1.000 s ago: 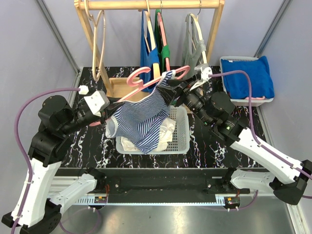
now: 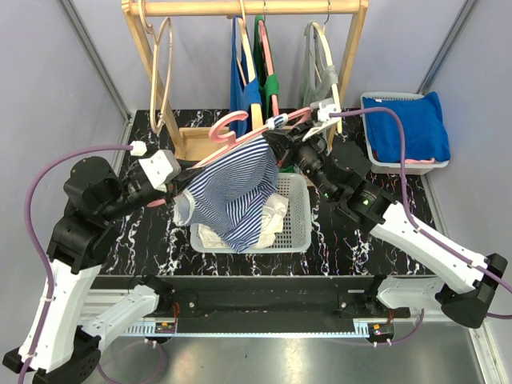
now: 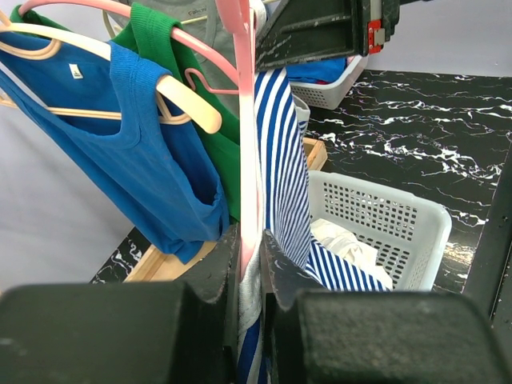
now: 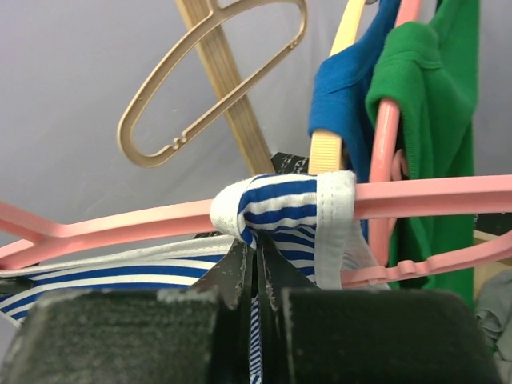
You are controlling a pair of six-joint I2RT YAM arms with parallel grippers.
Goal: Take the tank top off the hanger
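A blue-and-white striped tank top (image 2: 234, 192) hangs from a pink hanger (image 2: 227, 136), held tilted above the basket. My left gripper (image 2: 186, 178) is shut on the hanger's left end; in the left wrist view the pink bar (image 3: 250, 160) runs down between its fingers, with white-edged cloth against it. At the other end, my right gripper (image 2: 277, 144) is shut at the striped strap (image 4: 280, 200), which still wraps over the hanger's arm. The strap's white edge is drawn down to the right fingertips (image 4: 270, 254), pinched thinly there.
A grey basket (image 2: 301, 216) with cream cloth stands below. Behind, a wooden rack (image 2: 248, 8) carries an empty hanger (image 2: 160, 80) plus blue (image 2: 240, 76), green (image 2: 270, 85) and grey garments (image 2: 314, 68). Another basket (image 2: 416, 168) with blue cloth is at back right.
My right gripper has moved back and down a little near the strap. The left arm and hanger stay nearly still.
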